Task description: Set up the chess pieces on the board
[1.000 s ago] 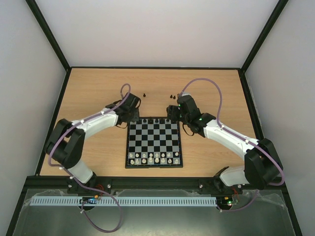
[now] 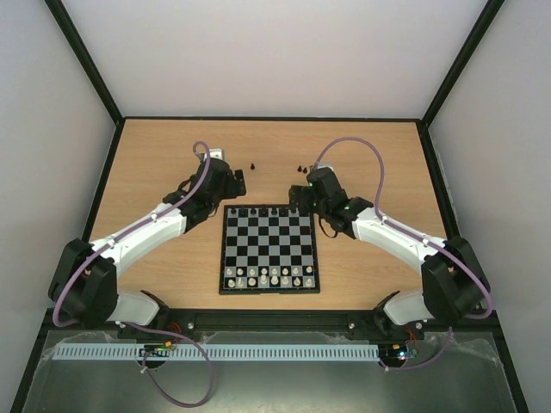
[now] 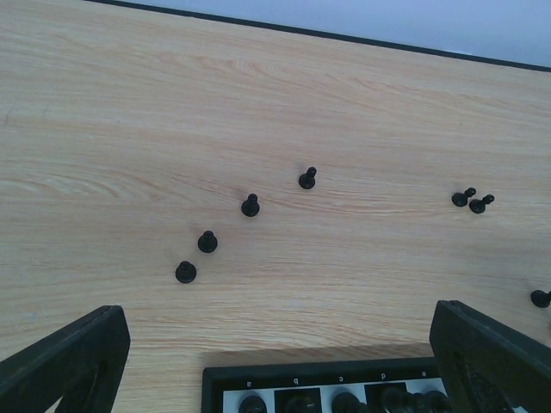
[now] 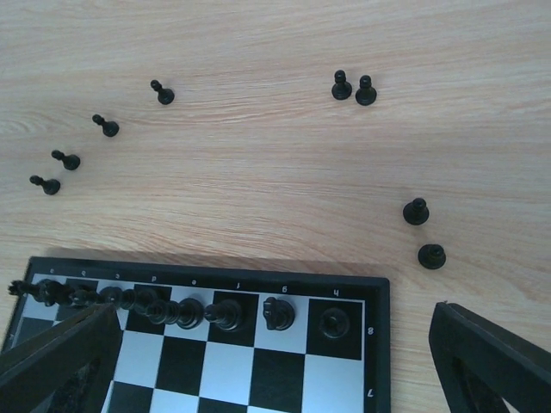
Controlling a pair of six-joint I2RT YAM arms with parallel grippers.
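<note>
The chessboard (image 2: 269,251) lies with white pieces (image 2: 263,276) filling its two near rows. Along its far row stand black pieces (image 4: 225,315), among them a knight (image 4: 278,314) and a rook (image 4: 334,323). Loose black pawns stand on the table beyond the board: several to the left (image 3: 207,242), a close pair (image 4: 366,91) further right, and two near the far right corner (image 4: 416,212). My left gripper is open and empty above the table off the far left corner. Over the far right part of the board hangs my open right gripper, also empty.
Bare wooden table (image 2: 370,232) surrounds the board, with wide free room at the back and sides. A dark frame (image 2: 275,118) and pale walls bound it. Both arms reach in from the near corners.
My left gripper has left the board's far left corner, going back and away from it. The right gripper has barely moved. No piece visibly changed place.
</note>
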